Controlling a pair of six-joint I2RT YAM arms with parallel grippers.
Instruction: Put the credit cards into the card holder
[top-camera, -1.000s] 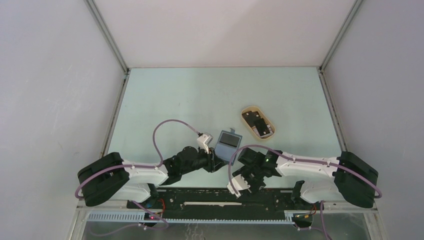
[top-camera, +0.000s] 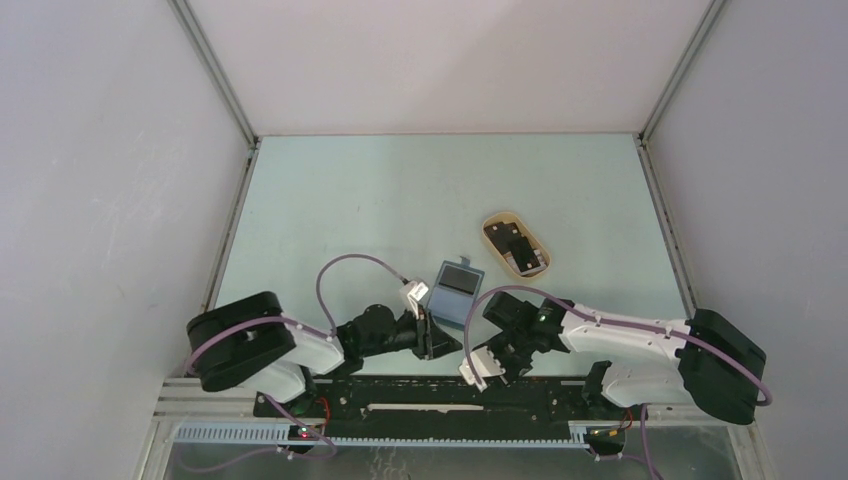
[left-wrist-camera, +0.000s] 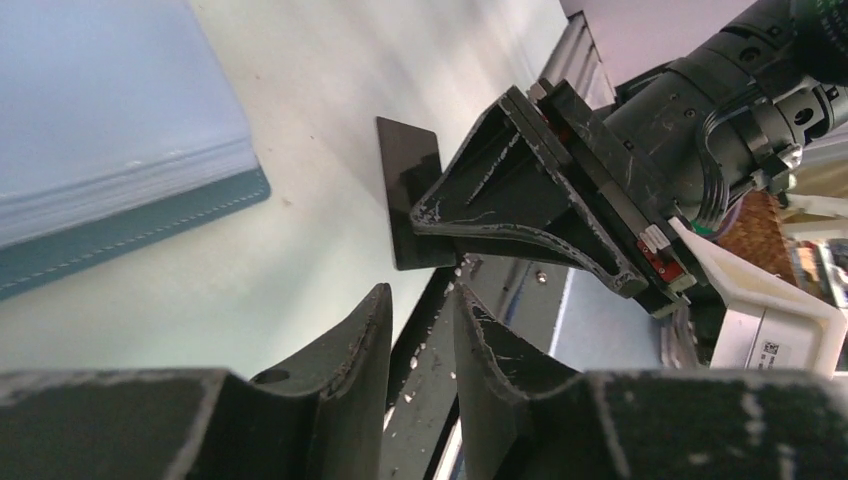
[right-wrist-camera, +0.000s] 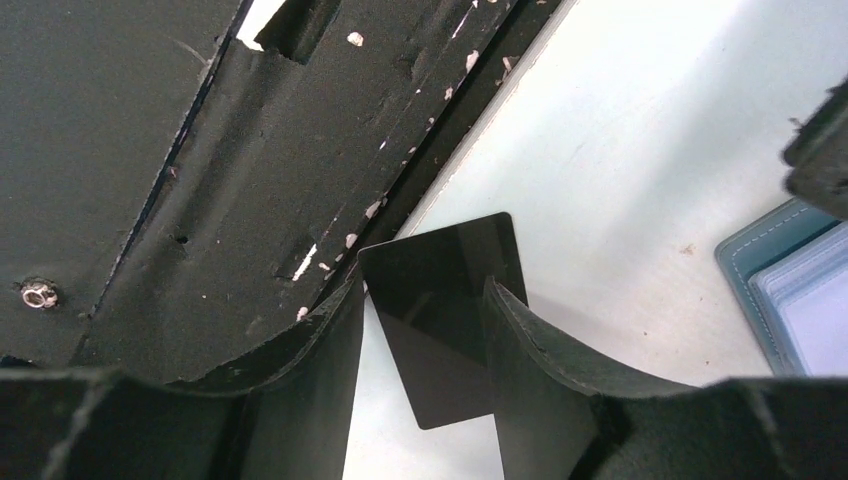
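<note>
A black card lies flat at the table's front edge. In the right wrist view my right gripper has its fingertips over it, parted at roughly either side of the card's upper part. In the left wrist view my right arm's gripper reaches down over that card. My left gripper hovers nearby, its fingertips a small gap apart with nothing seen between them. The blue-grey card holder lies just behind the grippers; it shows at the left of the left wrist view.
A tan tray with several dark cards sits at the back right. The back and left of the table are otherwise clear. Just past the card is a black edge strip at the front.
My left arm has moved right and toward the front, away from the holder's lower left corner. My right arm has shifted slightly to the right.
</note>
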